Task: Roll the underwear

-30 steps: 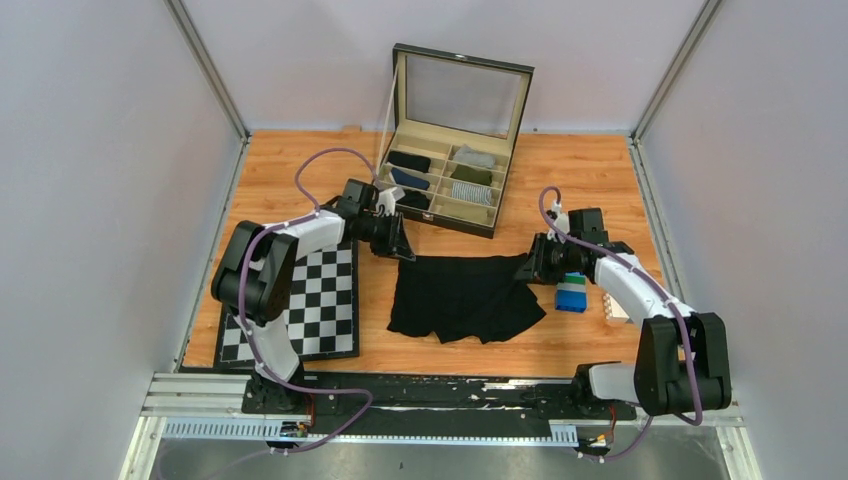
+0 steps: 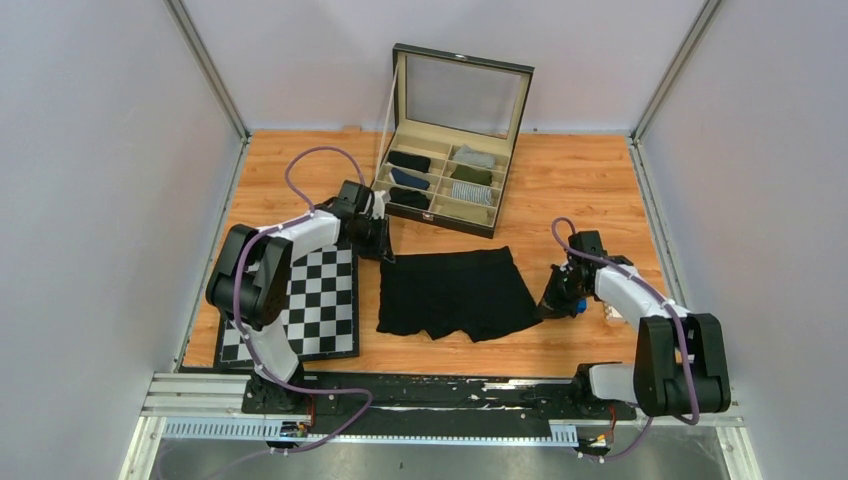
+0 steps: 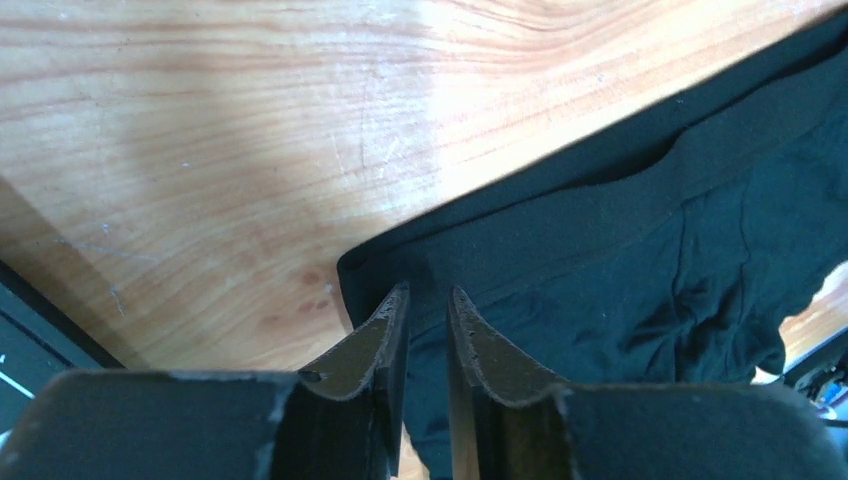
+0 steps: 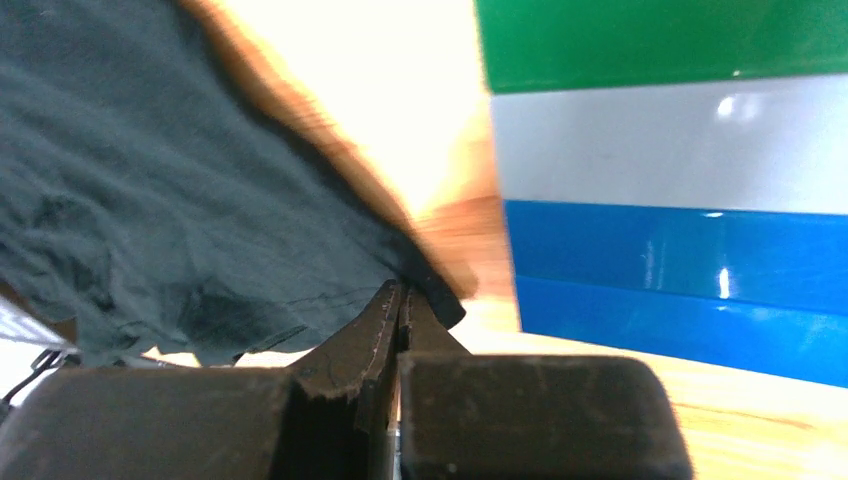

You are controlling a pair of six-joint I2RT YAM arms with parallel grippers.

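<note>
The black underwear [image 2: 450,295] lies spread out flat on the wooden table. At its upper-left corner my left gripper [image 2: 385,255] is low on the waistband, its fingers [image 3: 470,350] slightly apart; whether cloth is between them is unclear. My right gripper [image 2: 545,308] is shut at the lower-right corner of the garment, its tips [image 4: 398,305] against the cloth's edge; I cannot tell that any cloth is held.
An open organizer box [image 2: 462,225] with folded clothes stands behind. A checkered board [image 2: 320,300] lies at the left. A green, white and blue block [image 4: 670,150] lies beside my right gripper.
My left gripper has moved left, the garment's left side with it. My right gripper has come down toward the front, to the lower-right corner. The garment lies wider and shifted left.
</note>
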